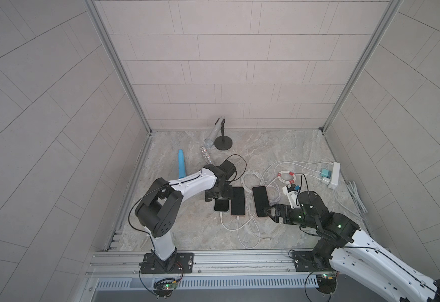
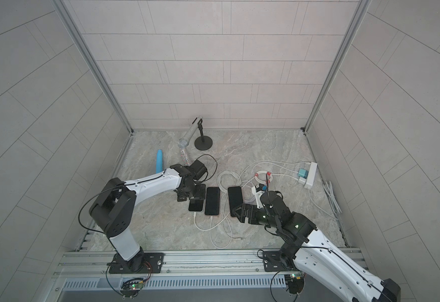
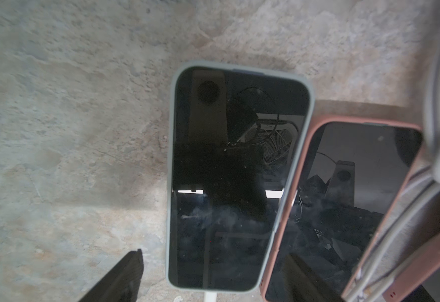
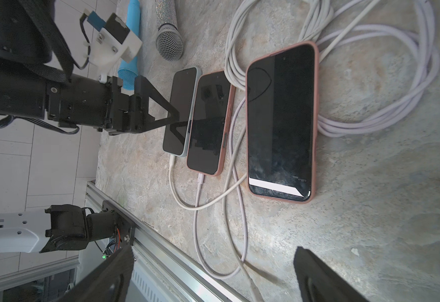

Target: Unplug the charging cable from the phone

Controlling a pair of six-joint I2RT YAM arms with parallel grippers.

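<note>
Three phones lie side by side on the marble table: one in a pale case [image 3: 235,176] on the left, a pink-cased one [image 3: 343,191] in the middle, and another pink-cased phone [image 4: 280,123] on the right. A white charging cable [image 3: 210,297] runs from the bottom of the pale phone; another [image 4: 200,178] leaves the middle phone. My left gripper hangs open over the pale phone, its fingers either side of that phone's lower half. My right gripper stands open near the right phone, nothing between its fingers.
Coiled cables [image 4: 406,100] lie behind and right of the phones, near a power strip [image 2: 310,175]. Microphones [image 4: 168,42], one of them blue, and a black stand [image 1: 223,142] are at the back. The table's left part is mostly clear.
</note>
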